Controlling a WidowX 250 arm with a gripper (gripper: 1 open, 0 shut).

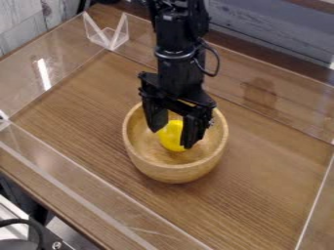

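Observation:
My black gripper [175, 115] hangs down over a tan bowl [177, 166] in the middle of the camera view, its fingers spread open at the bowl's inside. A yellow object [173, 139] lies in the bowl between and beneath the fingers, partly hidden by them. Whether the fingertips touch it is unclear.
The wooden table [261, 186] has bare room on both sides and in front. A clear plastic piece [107, 29] stands at the back left. Black cable shows at the lower left corner.

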